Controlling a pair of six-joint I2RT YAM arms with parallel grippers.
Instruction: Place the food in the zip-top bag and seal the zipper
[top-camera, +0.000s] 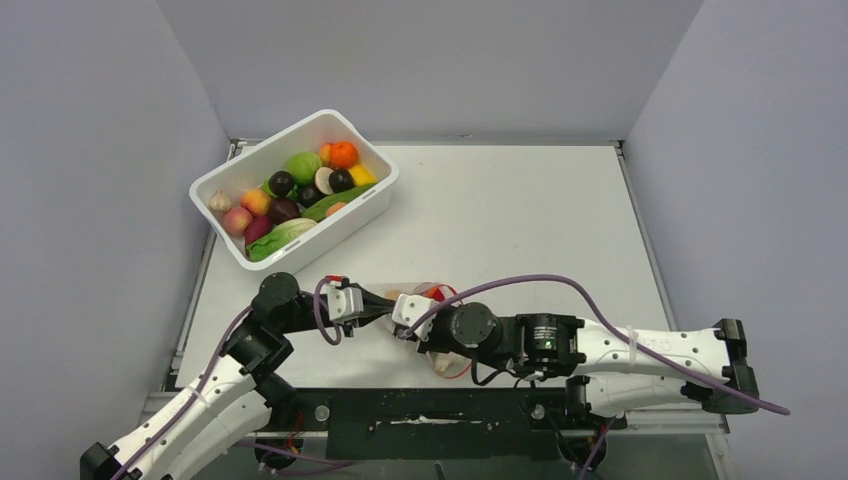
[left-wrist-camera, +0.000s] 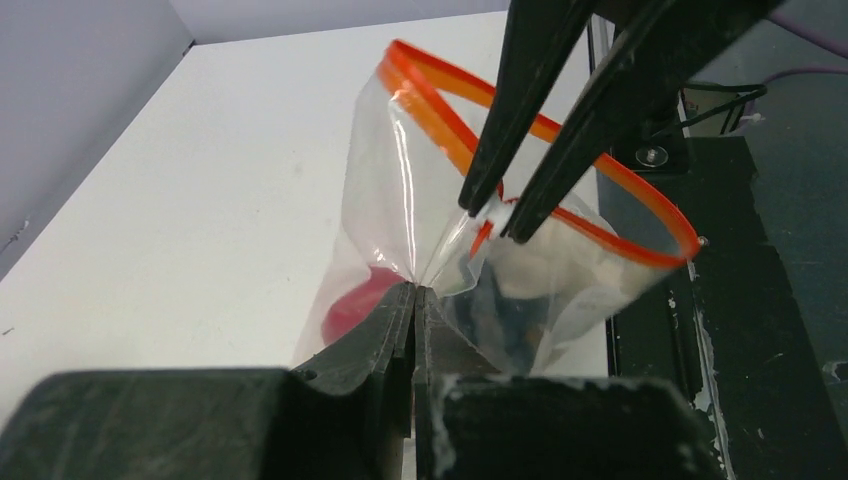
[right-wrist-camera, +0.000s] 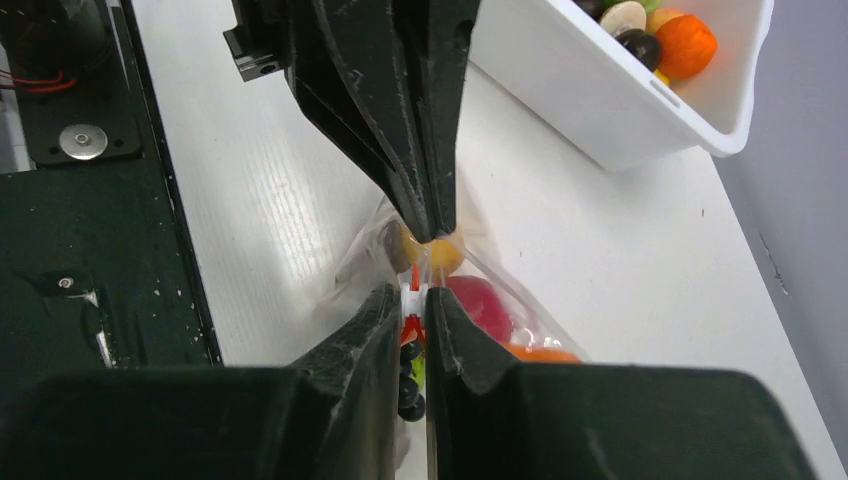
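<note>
The clear zip top bag (top-camera: 449, 364) with its orange-red zipper rim lies under the meeting arms in the top view. In the left wrist view its rim (left-wrist-camera: 640, 187) gapes in a loop. My left gripper is shut, with clear film gathered at its tips. Beside it, my right gripper is shut on the white zipper slider (right-wrist-camera: 413, 301), red zipper strip running above and below. Through the film show a red food piece (right-wrist-camera: 480, 306), dark round grapes (right-wrist-camera: 409, 392) and an orange piece (right-wrist-camera: 545, 353). From above, the arms hide most of the bag.
A white bin (top-camera: 350, 222) full of toy fruit and vegetables stands at the back left. White table (top-camera: 520, 220) is clear behind and to the right. The dark front edge (top-camera: 420, 420) lies close to the bag.
</note>
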